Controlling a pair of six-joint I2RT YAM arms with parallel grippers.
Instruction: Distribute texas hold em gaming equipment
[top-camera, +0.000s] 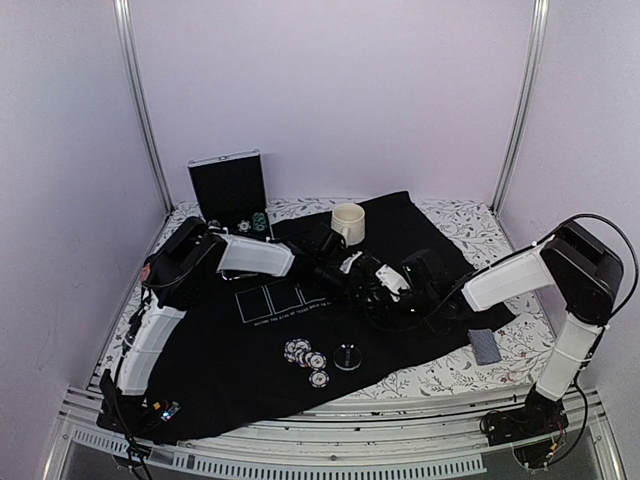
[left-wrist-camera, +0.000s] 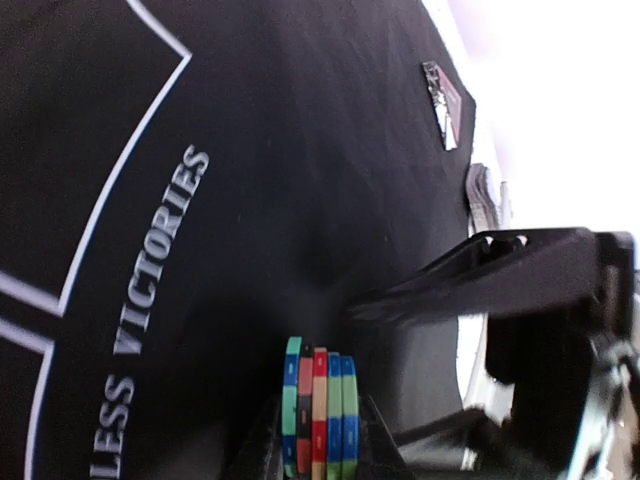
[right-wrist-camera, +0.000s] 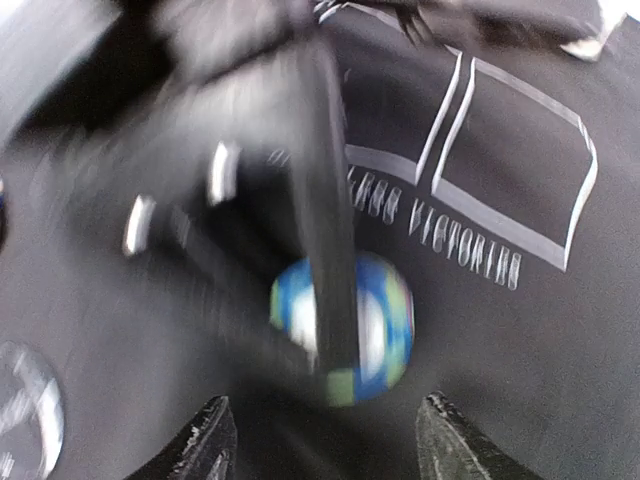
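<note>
A short stack of colored poker chips (left-wrist-camera: 320, 405) stands on edge between the fingers of my left gripper, which is shut on it. In the right wrist view a round blue, green and white chip face (right-wrist-camera: 375, 330) shows partly behind a blurred left finger. My right gripper is open, its fingertips (right-wrist-camera: 205, 445) apart with no chip between them. Both grippers meet closely over the middle of the black mat (top-camera: 240, 370). Loose chips (top-camera: 300, 351) and a round black button (top-camera: 347, 357) lie nearer the front.
An open case (top-camera: 228, 190) with chips stands at back left. A white mug (top-camera: 348, 222) is behind the grippers. At right, a card deck (top-camera: 485, 346) lies beyond the mat's edge. White card outlines (top-camera: 268, 302) mark the mat; its front left is clear.
</note>
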